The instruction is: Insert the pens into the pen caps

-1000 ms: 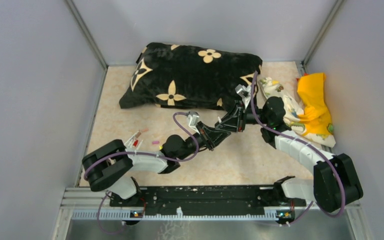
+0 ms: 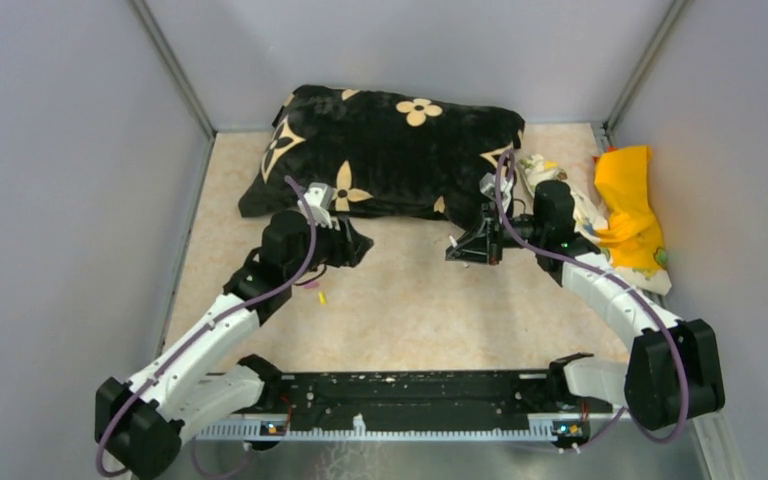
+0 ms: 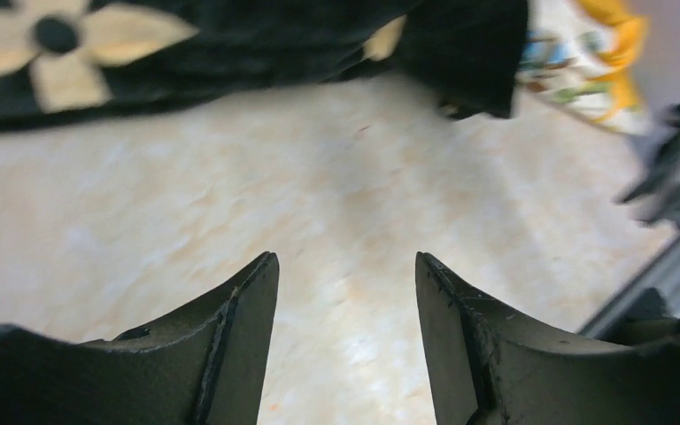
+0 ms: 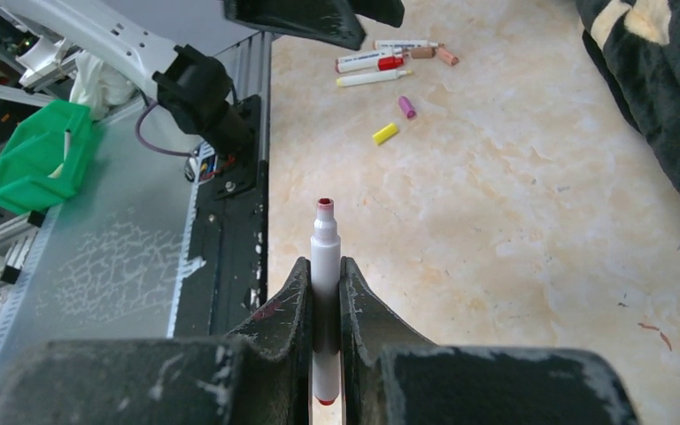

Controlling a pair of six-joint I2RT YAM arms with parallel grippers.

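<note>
My right gripper is shut on a white marker (image 4: pixel 325 301), held lengthwise, with its stepped neck and dark red tip facing away from the gripper. In the left wrist view, the fingers of my left gripper are apart with only bare table behind them. Loose on the table lie a yellow cap (image 4: pixel 385 134), a purple cap (image 4: pixel 407 107) and two brown caps (image 4: pixel 422 52) (image 4: pixel 447 56). Beside them rest several white pens, among them a yellow-tipped pen (image 4: pixel 374 78) and one with a red end (image 4: pixel 390 63). From above, the left arm hides those pens.
A black flowered cushion (image 2: pixel 390 150) fills the back of the table. Yellow and patterned cloth (image 2: pixel 625 200) lies at the right edge. Between the two grippers the table (image 2: pixel 400 310) is bare.
The left gripper has drawn away from the right one, swinging left and back; its fingers are apart. The left arm now covers the pens. The right gripper has shifted slightly right, still with the marker.
</note>
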